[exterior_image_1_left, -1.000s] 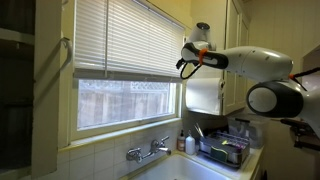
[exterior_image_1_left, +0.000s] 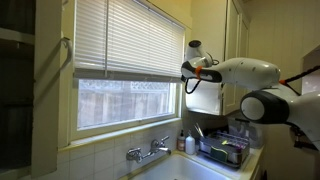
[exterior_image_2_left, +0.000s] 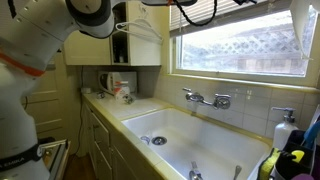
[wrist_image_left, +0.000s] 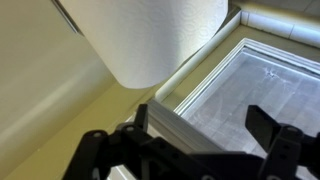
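High beside the window, my gripper stands open, its two dark fingers well apart and nothing seen between them. A white paper roll (wrist_image_left: 150, 35) fills the upper left of the wrist view, beyond the fingertips and apart from them. In exterior view 1 the same white roll (exterior_image_1_left: 203, 98) hangs below the wall cabinet, under my forearm. The gripper (exterior_image_1_left: 185, 78) there is close to the right edge of the window blind (exterior_image_1_left: 130, 40); its fingers are too small to make out. Exterior view 2 cuts the gripper off at the top.
Below lies a white sink (exterior_image_2_left: 195, 135) with a wall faucet (exterior_image_2_left: 208, 99). A dish rack (exterior_image_1_left: 222, 150) and soap bottles (exterior_image_1_left: 190, 144) crowd the counter. The wall cabinet (exterior_image_1_left: 232, 55) stands close behind the arm. Elsewhere, a kettle (exterior_image_2_left: 124, 82) sits on the far counter.
The wrist and gripper have come down a little, and the forearm tilts lower toward the white roll. Compared with about a second ago, my forearm is slightly lower.
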